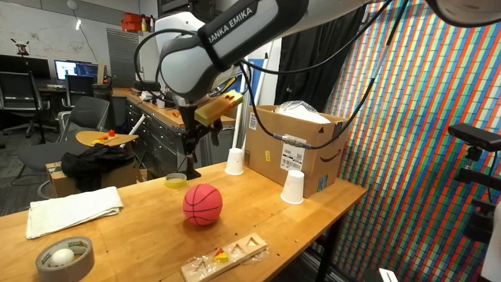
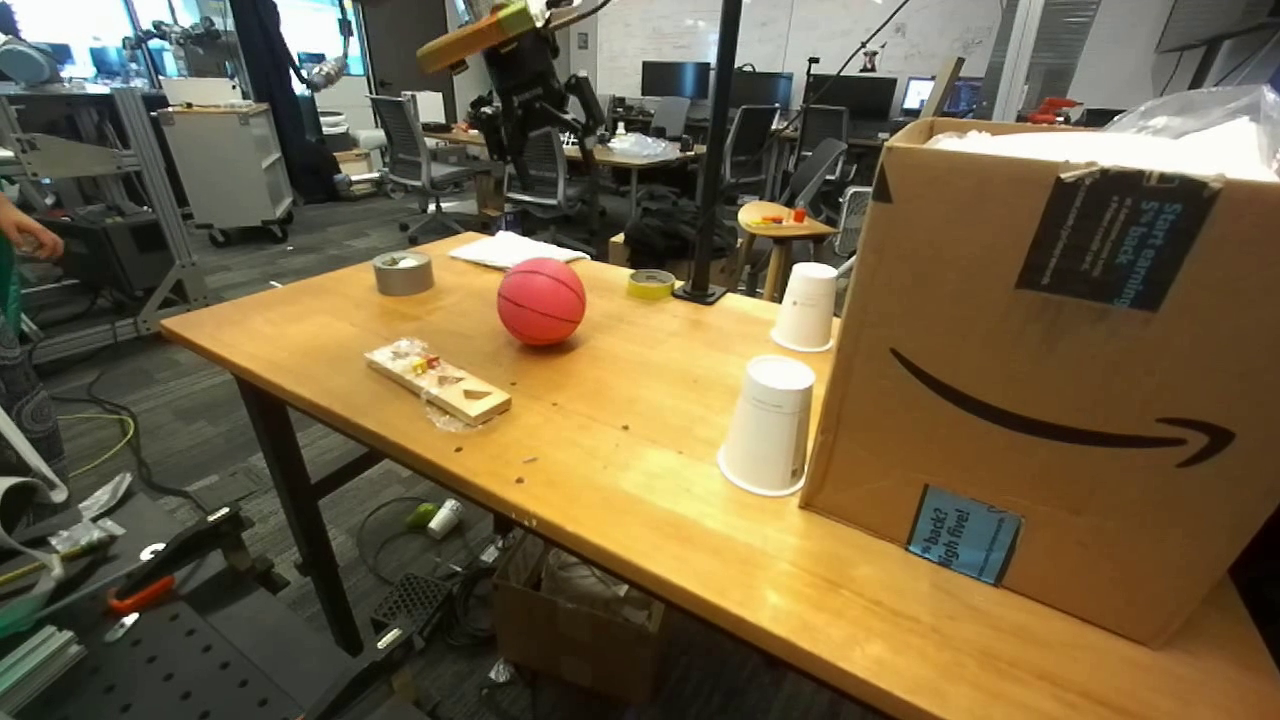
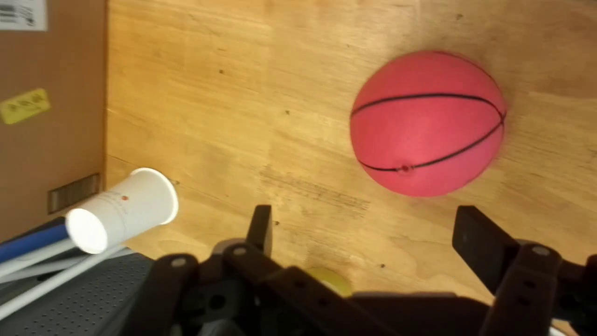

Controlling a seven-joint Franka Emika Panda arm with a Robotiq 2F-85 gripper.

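Observation:
A red ball with black basketball lines (image 1: 202, 204) rests on the wooden table, near its middle. High above the table, clear of the ball, my gripper stands open with bare table between its fingers. In the wrist view the ball (image 3: 428, 126) lies beyond the fingertips, towards the right one. Exterior view 2 shows the gripper (image 2: 540, 150) as a dark shape up in the air, with the ball (image 2: 541, 301) beneath it on the table.
Two upside-down white cups (image 1: 293, 187) stand by a large cardboard box (image 1: 277, 145). Yellow tape (image 1: 175, 180), a folded white cloth (image 1: 72, 210), grey tape (image 1: 87, 263) around a white ball and a wooden puzzle board (image 1: 235, 249) lie around. A black post (image 2: 720, 144) rises at the table's edge.

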